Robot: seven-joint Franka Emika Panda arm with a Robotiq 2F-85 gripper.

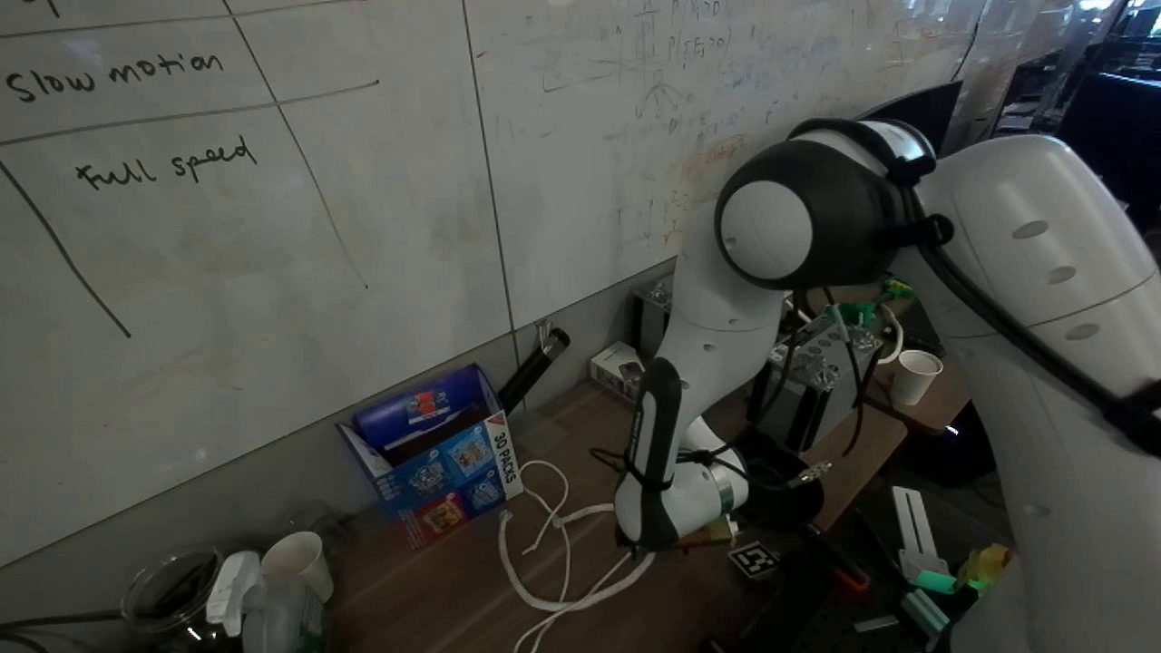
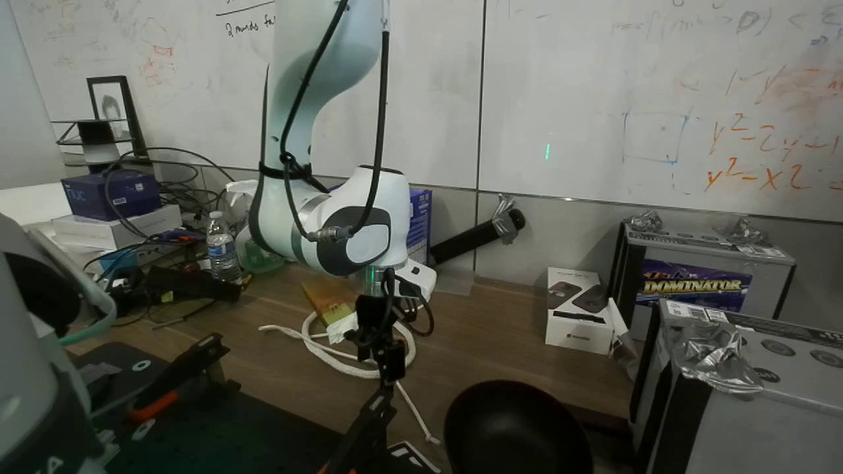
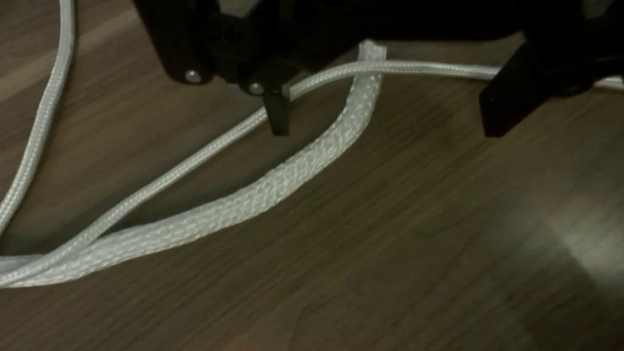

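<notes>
White rope lies in loops on the wooden table; its thick length (image 3: 251, 202) ends near the top middle of the wrist view, and a thin cord (image 3: 169, 175) crosses over that end. My gripper is open, pointing down, its two fingers (image 3: 278, 114) wide apart. The thick rope's end and a stretch of the thin cord lie in the space between them, with no grip on either. In exterior view 2 the gripper (image 2: 387, 367) hangs in front of the rope (image 2: 344, 365). From exterior view 1 the arm hides the gripper, while the rope (image 1: 533, 593) shows to its left.
A black pan (image 2: 517, 434) stands to the gripper's right. A blue snack box (image 1: 452, 479) sits by the whiteboard wall, and a white phone box (image 2: 579, 312) stands farther right. Bare tabletop (image 2: 482, 340) lies between the rope and that box.
</notes>
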